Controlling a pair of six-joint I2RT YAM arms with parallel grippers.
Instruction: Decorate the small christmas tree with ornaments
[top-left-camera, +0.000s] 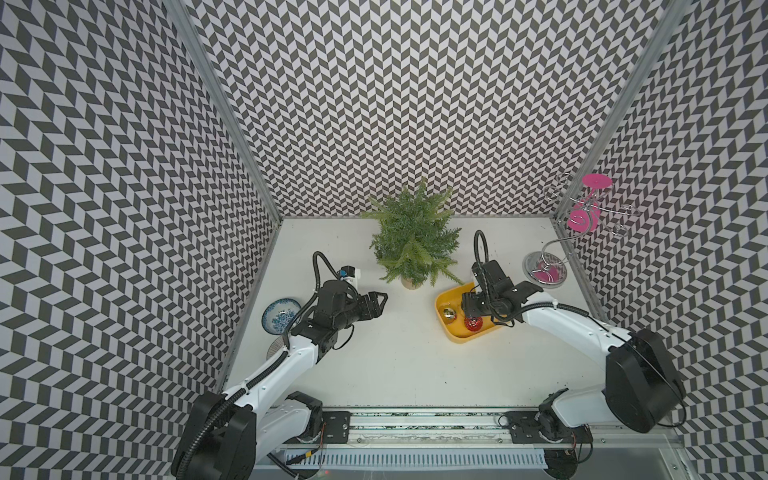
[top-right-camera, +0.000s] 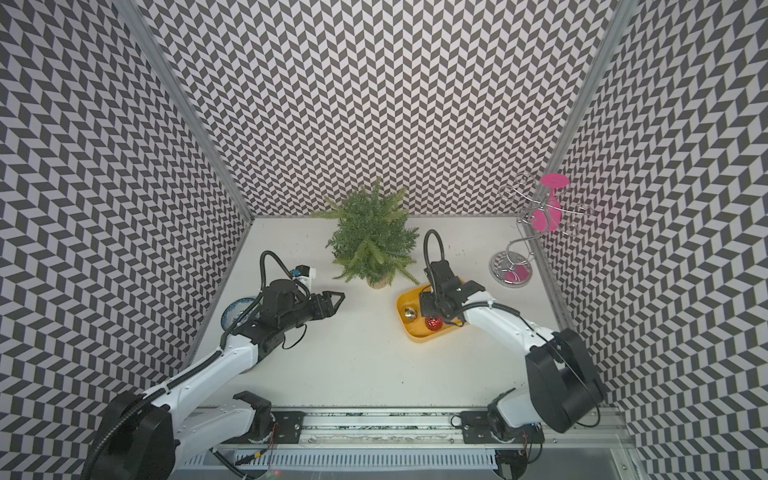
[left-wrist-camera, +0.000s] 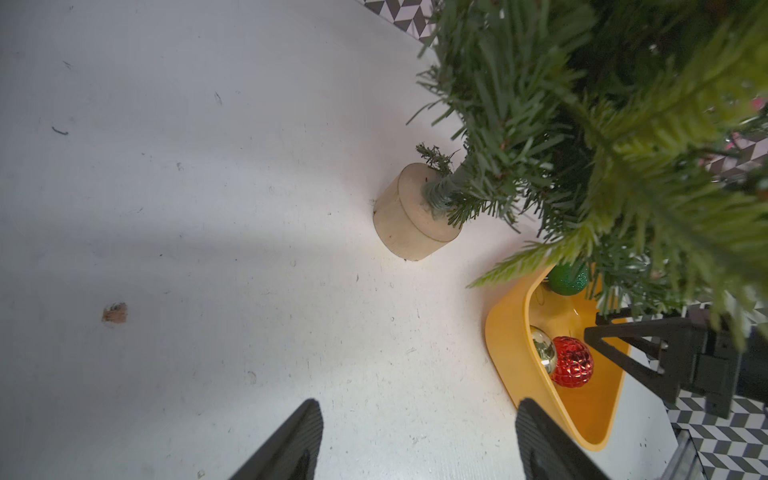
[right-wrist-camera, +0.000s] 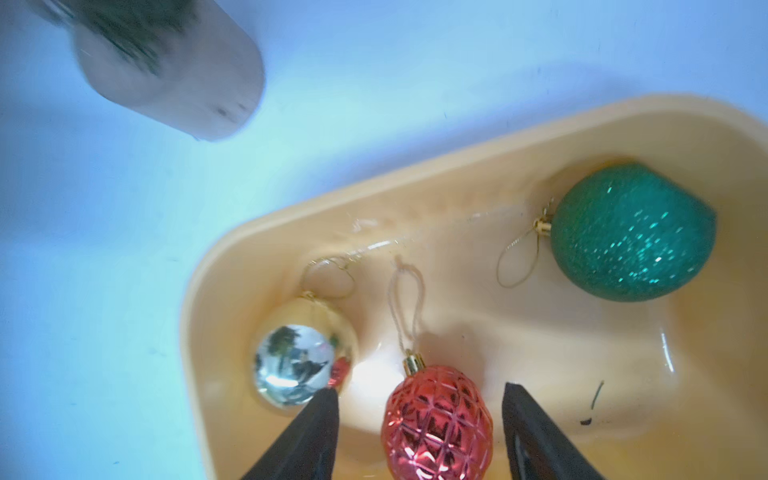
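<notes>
The small green tree (top-left-camera: 412, 232) stands at the back middle on a wooden base (left-wrist-camera: 408, 216). A yellow tray (top-right-camera: 412, 328) in front of it on the right holds a red textured ornament (right-wrist-camera: 436, 424), a gold shiny ball (right-wrist-camera: 300, 360) and a green glitter ball (right-wrist-camera: 632, 232), each with a loop. My right gripper hangs over the tray, open, its fingertips either side of the red ornament, which lies below. My left gripper is open above bare table, left of and in front of the tree, nothing between its fingers.
A blue patterned dish (top-left-camera: 280, 316) lies at the far left, partly behind the left arm. A chrome and pink stand (top-left-camera: 544, 272) is at the back right. The front middle of the table is clear.
</notes>
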